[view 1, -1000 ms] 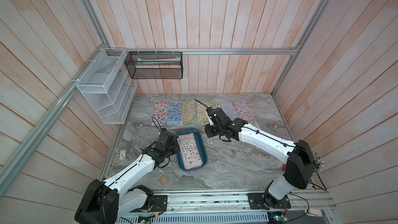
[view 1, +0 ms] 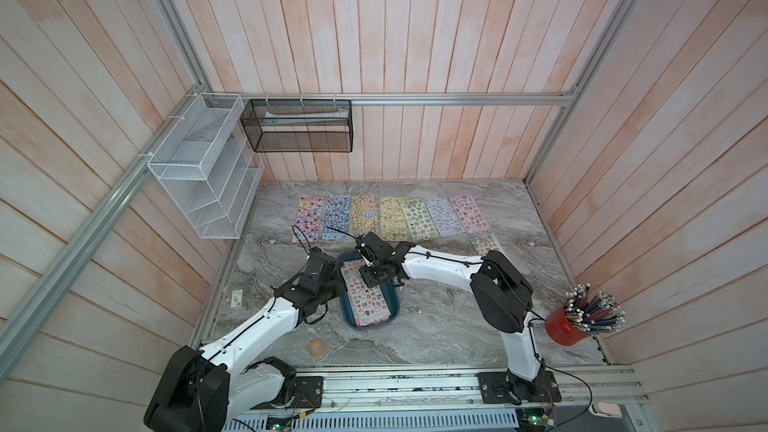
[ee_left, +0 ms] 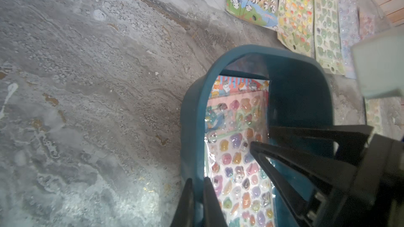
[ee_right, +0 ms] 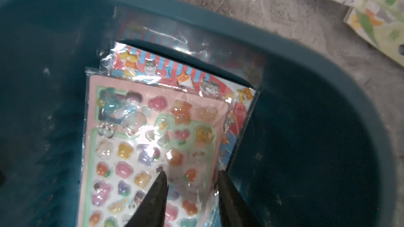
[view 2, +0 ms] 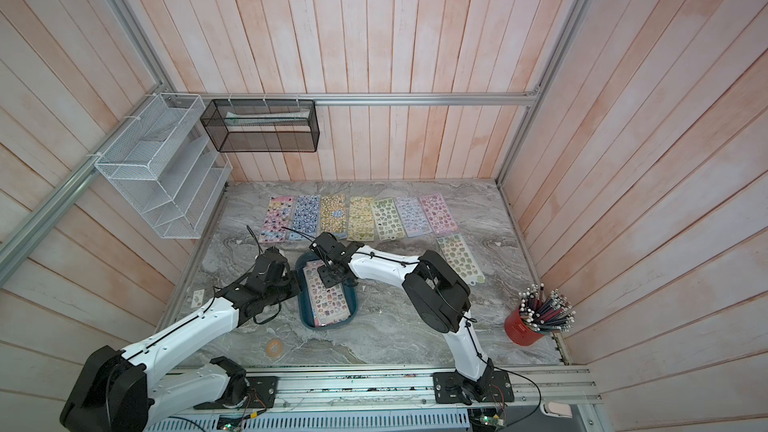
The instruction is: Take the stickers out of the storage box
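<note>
The teal storage box point(view 1: 392, 308) stands on the marble table with sticker sheets inside. On top lies a pink-bordered sheet point(ee_right: 126, 159) of puffy stickers, overlapping a red-and-blue striped sheet point(ee_right: 168, 69). My left gripper is shut on the box's left wall, seen between its fingers in the left wrist view. Over the box, my right gripper has its fingers apart above the right side of the top sheet, nothing gripped between them. Whether its tips touch the sheet I cannot tell.
Several sticker sheets point(view 1: 392, 217) lie in a row along the back of the table, with another green-patterned sheet point(view 2: 460, 258) in front at the right. A red bucket of pens point(view 1: 564, 326) stands far right. The table right of the box has my right arm reaching over it.
My right arm has swung left from beside the box to over it, its gripper now above the sheets. The left arm and the box have stayed put.
</note>
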